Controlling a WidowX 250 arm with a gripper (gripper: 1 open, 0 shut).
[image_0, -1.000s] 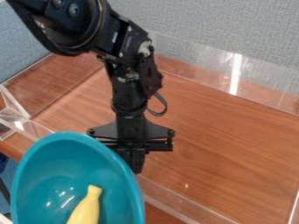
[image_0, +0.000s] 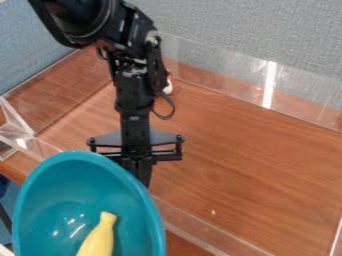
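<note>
The black arm hangs from the top left, with its gripper (image_0: 136, 168) low over the wooden floor, just behind a teal bowl (image_0: 54, 210). The fingertips are partly hidden by the bowl's rim; the gripper looks shut, with nothing visible between its fingers. A yellow object (image_0: 98, 236), long and rounded, lies inside the bowl.
Clear plastic walls run along the back and the near side of the wooden tray (image_0: 254, 170). The wooden surface to the right of the arm is mostly bare, but a small white object lies behind the arm.
The arm and gripper have moved a little to the left and back, up in the view. The bowl and yellow object are unchanged.
</note>
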